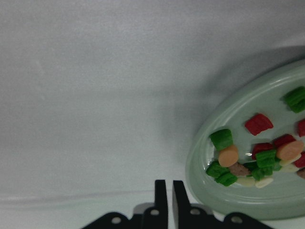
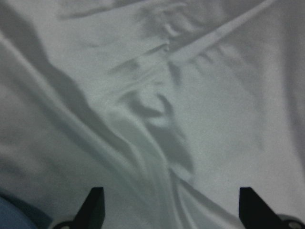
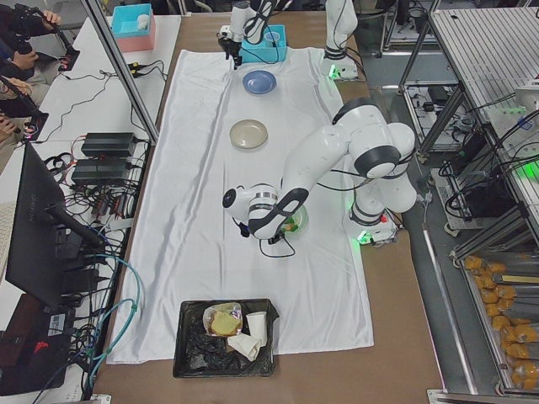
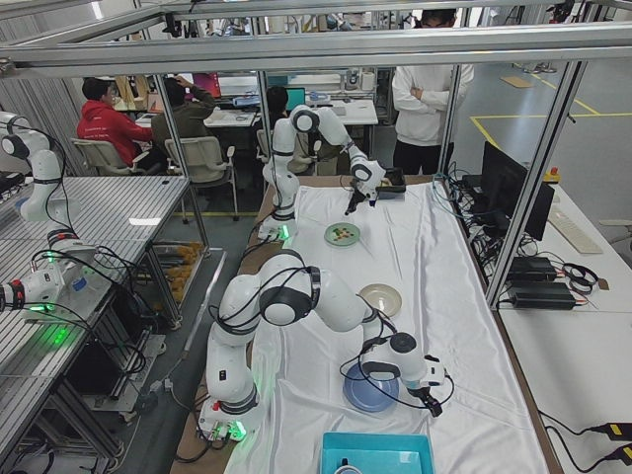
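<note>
My left gripper is shut, nothing seen between its fingers, over the white cloth beside a green plate point(image 1: 238, 200) of chopped vegetable pieces, red, green, orange and pale. My right gripper is open above wrinkled cloth, with a blue plate point(image 4: 370, 395) close by; its edge shows at the lower left of the right wrist view. A beige plate point(image 3: 248, 133) lies between the two plates.
A black lined tray point(image 3: 194, 358) with a foil dish and white cloths sits at the near end. A blue bin point(image 4: 375, 444) stands at the far end. The cloth along the left side is mostly clear.
</note>
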